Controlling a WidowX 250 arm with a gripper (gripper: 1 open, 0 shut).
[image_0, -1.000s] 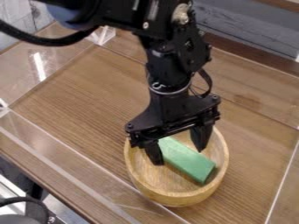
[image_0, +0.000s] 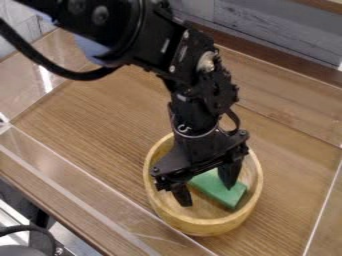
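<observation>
My black gripper (image_0: 201, 180) reaches down into a round light-wood bowl (image_0: 163, 205) near the front of the wooden counter. A green block (image_0: 223, 194) lies in the bowl between and behind the fingers, partly hidden by them. The fingers stand apart on either side of it; whether they touch it cannot be told.
Bare counter (image_0: 100, 130) lies left of and behind the bowl. A pale wall runs along the back. Clear edging strips border the counter at the left and right, and dark items sit below the lower-left edge.
My gripper has moved slightly right and lower over the green block, covering more of it. The bowl stays where it was.
</observation>
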